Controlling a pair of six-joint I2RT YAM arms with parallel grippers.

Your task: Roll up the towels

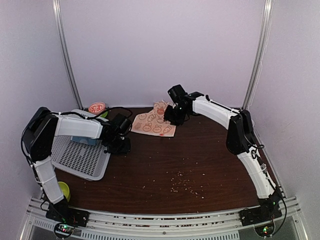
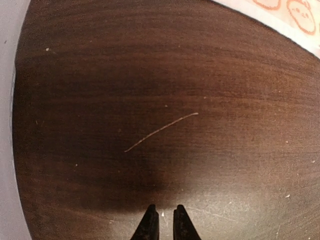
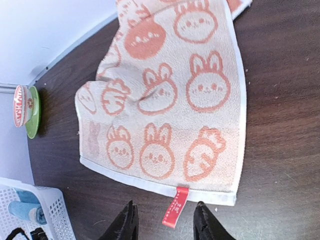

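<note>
A white towel with orange bunny and carrot prints (image 1: 152,125) lies at the back centre of the table, its far part bunched, with a red tag (image 3: 175,207) on its near edge. My right gripper (image 1: 175,117) is over its right side; in the right wrist view its fingers (image 3: 204,222) stand apart beside that tag, holding nothing. My left gripper (image 1: 117,145) is by the basket's right rim, left of the towel; in the left wrist view its fingers (image 2: 182,222) are slightly parted over bare wood. A blue rolled towel (image 3: 22,210) lies in the basket.
The grey perforated basket (image 1: 75,165) fills the left side, with a yellow bowl (image 1: 63,191) before it and a green item with a red-and-white top (image 1: 97,107) behind it. The centre and right foreground are clear but for scattered crumbs.
</note>
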